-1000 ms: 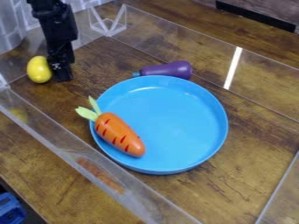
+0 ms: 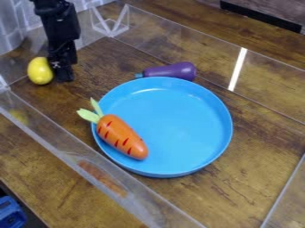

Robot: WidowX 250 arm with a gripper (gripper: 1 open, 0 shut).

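Observation:
The black gripper (image 2: 62, 69) reaches down at the upper left, its fingers open, beside a yellow lemon-like toy (image 2: 39, 70) that sits on the wooden surface just left of them. A toy carrot (image 2: 120, 134) with pale green leaves lies on the left part of a blue plate (image 2: 179, 120). A purple eggplant (image 2: 170, 71) rests on the wood behind the plate.
Clear plastic walls border the work area on the left and along the lower left edge. Bare wood (image 2: 220, 191) is free to the right and below the plate, and between the gripper and the eggplant.

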